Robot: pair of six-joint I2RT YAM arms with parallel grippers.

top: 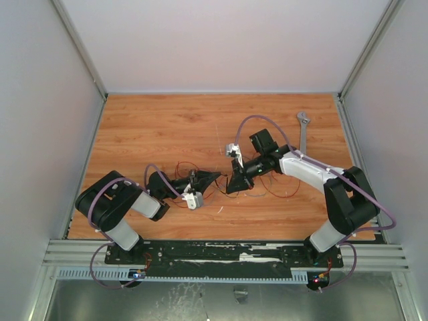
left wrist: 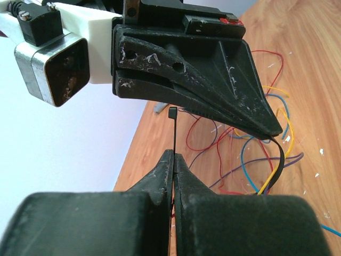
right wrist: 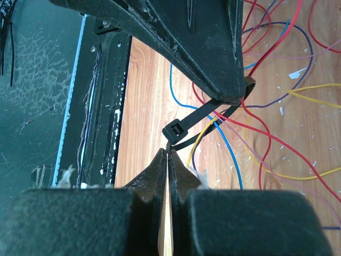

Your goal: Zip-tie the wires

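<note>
A black zip tie loops around red, blue, yellow and purple wires. My left gripper is shut, with a thin black strip of the tie standing up from its fingertips toward a small square head. In the right wrist view, the tie's head sits just above my right gripper, which is shut at the thin tail below the head. The two grippers face each other closely over the wires, each partly blocking the other's wrist view.
A grey wrench lies at the back right of the wooden table. The back of the table is clear except for the wrench. A dark strip runs along the front edge, with walls at both sides and behind.
</note>
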